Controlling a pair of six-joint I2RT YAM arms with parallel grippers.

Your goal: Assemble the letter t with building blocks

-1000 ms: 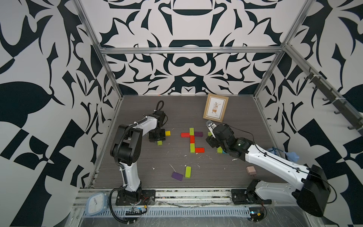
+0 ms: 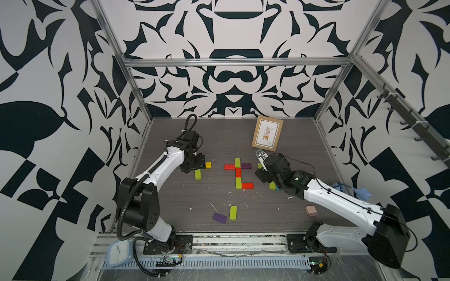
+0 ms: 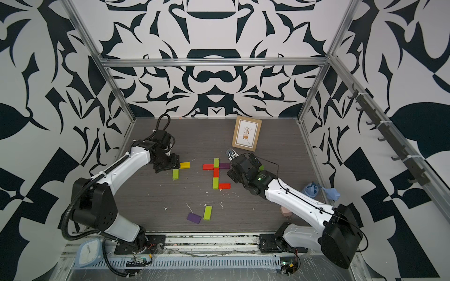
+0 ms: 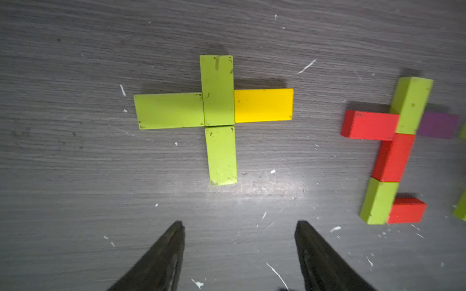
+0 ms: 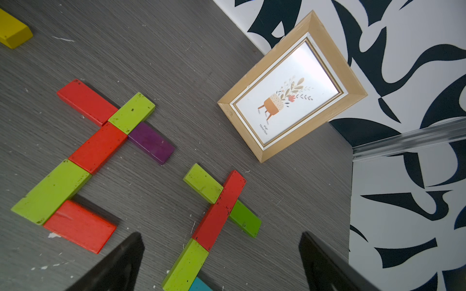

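Note:
In the left wrist view three green blocks and a yellow block (image 4: 263, 105) form a cross: a green block (image 4: 217, 89) stands upright in the middle, another green block (image 4: 170, 110) touches its left side, the yellow one its right, and a shorter-looking green block (image 4: 221, 155) continues below it. My left gripper is open above the table with nothing between its fingers. My right gripper is also open and empty, over a second group with a red block (image 5: 219, 211). Near the table front lie a loose green block (image 2: 233, 213) and a purple block (image 2: 219, 218).
A finished-looking t of red, green and purple blocks (image 5: 98, 146) lies mid-table between the arms. Behind my right gripper a picture frame (image 2: 267, 133) lies near the back wall. A pink block (image 2: 311, 210) and a blue cloth (image 2: 362, 194) are at the right.
My left arm has lifted and drawn back to the left, uncovering more of the green and yellow blocks. The right arm has stayed still.

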